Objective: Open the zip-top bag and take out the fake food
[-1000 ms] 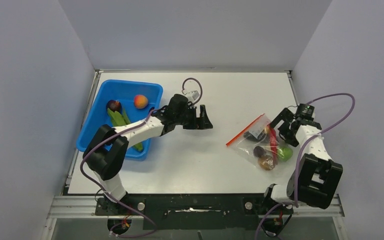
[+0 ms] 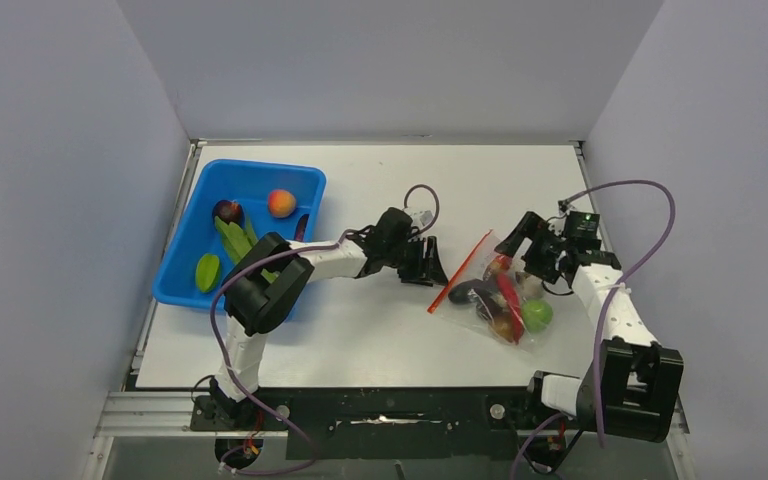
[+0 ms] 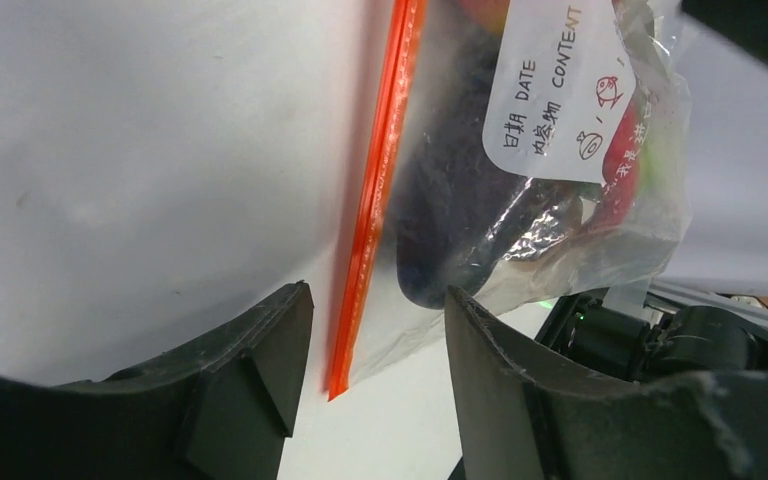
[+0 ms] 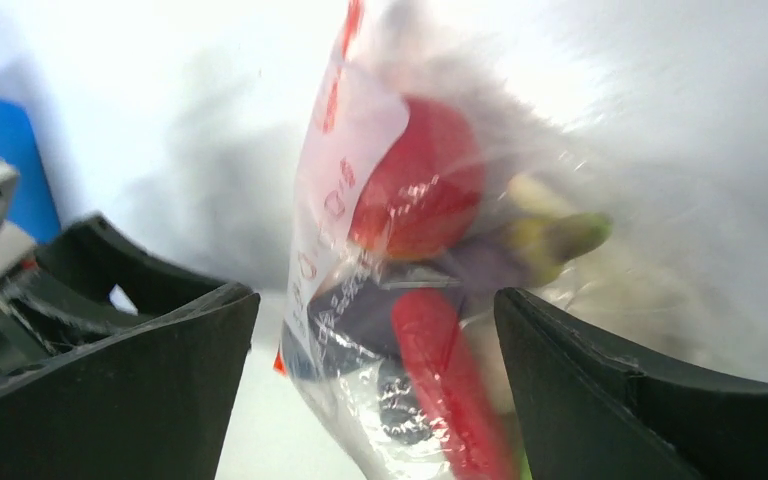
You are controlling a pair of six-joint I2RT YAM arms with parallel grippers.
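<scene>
A clear zip top bag [image 2: 475,311] with a red-orange zip strip [image 3: 369,215] lies on the right half of the table, fake food inside. Through the plastic show a dark eggplant-like piece [image 3: 445,225], a red round piece [image 4: 425,180], a red pepper-like piece [image 4: 445,385] and a green round piece [image 2: 537,315]. At the bag's zip side, my left gripper is part open, the strip's lower end in view between its fingers, contact unclear. My right gripper stands open over the bag's far right part, plastic and food visible between its fingers.
A blue bin [image 2: 173,262] at the left holds several pieces of fake food, including a peach-like one [image 2: 281,203] and green ones. The table's middle and back are clear. Walls rise on both sides.
The bag has slid left, and my right gripper has moved left with it. My left gripper has moved right to the zip edge, its fingers narrowing.
</scene>
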